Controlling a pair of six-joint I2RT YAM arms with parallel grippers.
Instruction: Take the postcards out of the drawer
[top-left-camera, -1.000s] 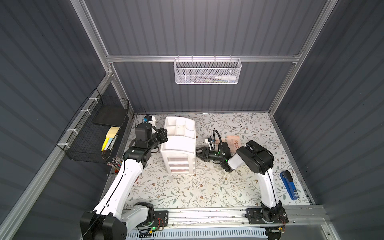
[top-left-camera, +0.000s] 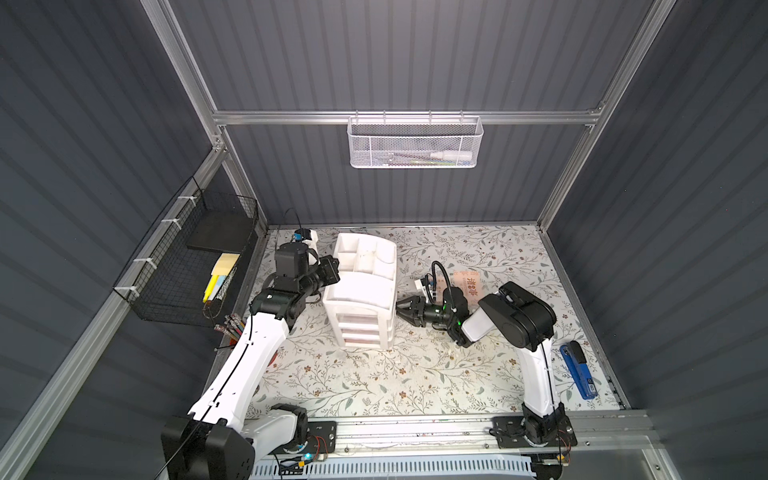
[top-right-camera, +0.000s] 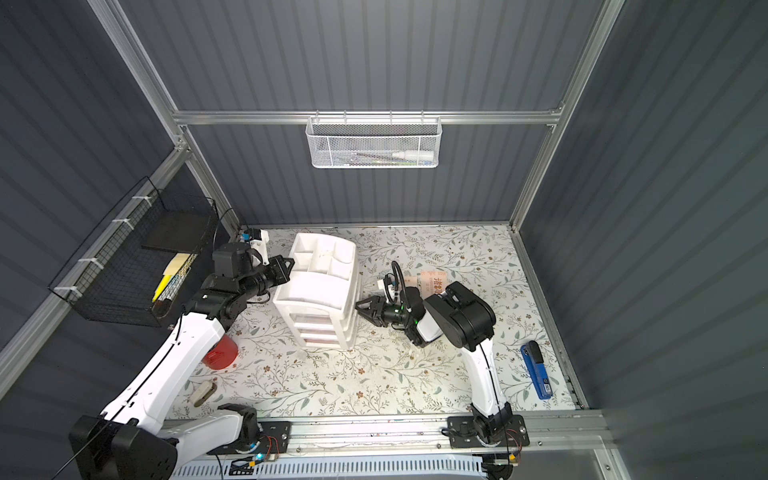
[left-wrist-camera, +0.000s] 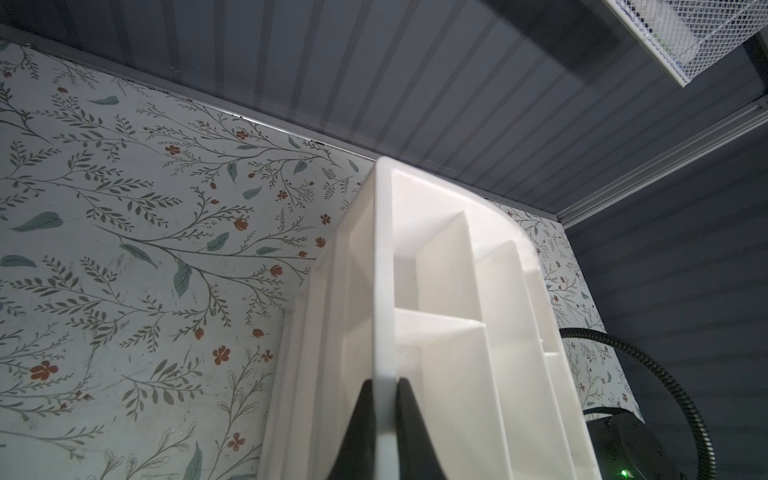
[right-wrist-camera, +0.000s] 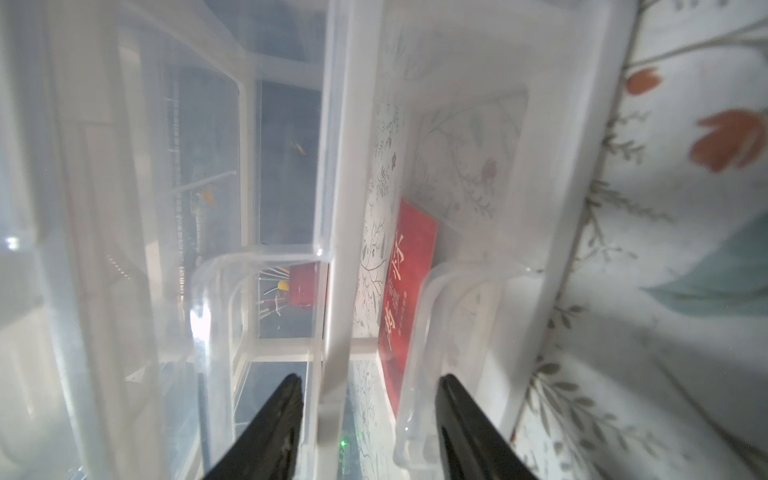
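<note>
The white drawer unit (top-left-camera: 360, 289) stands left of the table's middle. Its left top rim runs between the fingers of my left gripper, which is shut on that thin edge. By the unit's right side, my right gripper is open, its fingertips in front of the drawers. In the right wrist view a red postcard (right-wrist-camera: 405, 288) with pale lettering shows inside the lowest clear drawer (right-wrist-camera: 552, 208), partly behind the drawer's wall. Whether more cards lie beneath it cannot be seen. A pink printed paper (top-left-camera: 466, 284) lies on the table behind the right gripper.
A blue stapler (top-left-camera: 577, 369) lies at the table's right edge. On the left are a black wire basket (top-left-camera: 172, 292) and a red cup (top-right-camera: 221, 353). A white mesh basket (top-left-camera: 416, 148) hangs on the back wall. The table's front middle is clear.
The drawer unit has shifted a little to the right, and my left gripper has moved along with its rim. My right gripper has also moved slightly right.
</note>
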